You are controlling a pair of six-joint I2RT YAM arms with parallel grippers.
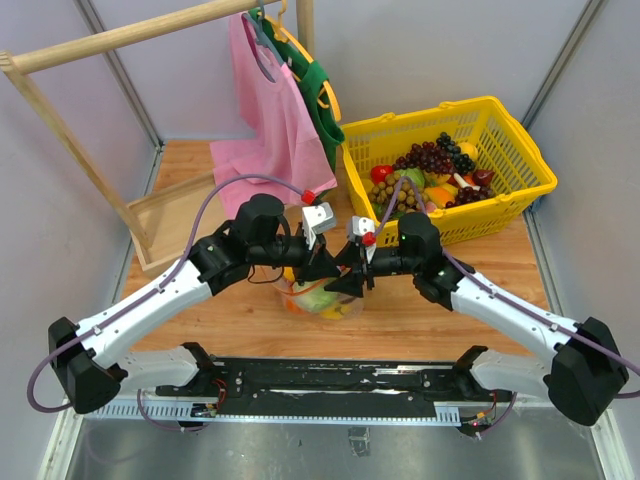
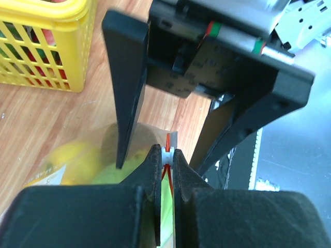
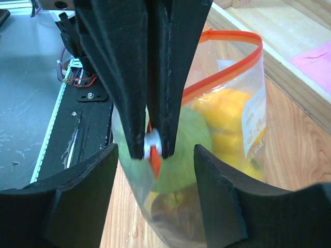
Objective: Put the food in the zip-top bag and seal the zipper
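A clear zip top bag [image 3: 170,206] with an orange zipper strip [image 3: 232,70] stands on the table, holding green and yellow food [image 3: 225,116]. Its mouth gapes in the right wrist view. My left gripper is shut on the white zipper slider [image 2: 167,156] at the bag's corner, with the orange strip running through it. Facing it, my right gripper is part open, its fingers on either side of the left fingertips and slider, apart from them. In the top view both grippers hide much of the bag [image 1: 325,298].
A yellow basket [image 1: 375,150] of mixed fruit stands at the back right. At the back left are a wooden tray [image 1: 165,215] and a wooden rack [image 1: 130,38] with hanging pink cloth [image 1: 280,135]. Bare table [image 1: 480,275] shows at right.
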